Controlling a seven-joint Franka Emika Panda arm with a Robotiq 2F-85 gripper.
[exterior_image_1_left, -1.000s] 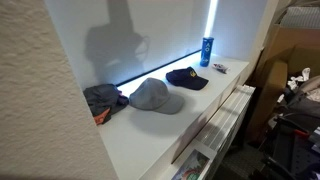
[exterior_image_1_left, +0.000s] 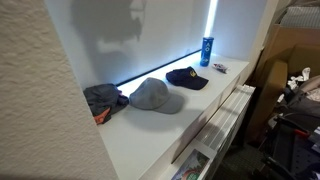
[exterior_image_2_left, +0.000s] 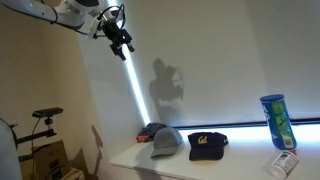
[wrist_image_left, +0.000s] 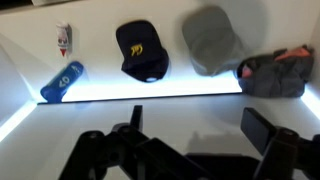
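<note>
My gripper (exterior_image_2_left: 122, 32) is high above the shelf in exterior view 2. Its dark fingers stand wide apart in the wrist view, open and empty. Below on the white shelf (exterior_image_1_left: 130, 148) lie a grey cap (wrist_image_left: 212, 42), a dark navy cap with a yellow emblem (wrist_image_left: 141, 48) and a crumpled dark grey and reddish cloth item (wrist_image_left: 275, 73). A blue cylindrical container (exterior_image_2_left: 278, 122) stands upright at one end of the shelf. Beside it a small white and red can-like item (exterior_image_2_left: 284, 164) lies on its side. No object touches the gripper.
A wall with a bright light strip (exterior_image_1_left: 211, 18) backs the shelf. Along the shelf's front, a drawer (exterior_image_1_left: 225, 122) is pulled out, with printed items (exterior_image_1_left: 191, 167) showing inside. Bare shelf surface lies around the caps.
The arm's shadow on the wall has shifted slightly left in exterior view 1. The caps, cloth item, container and drawer look unmoved.
</note>
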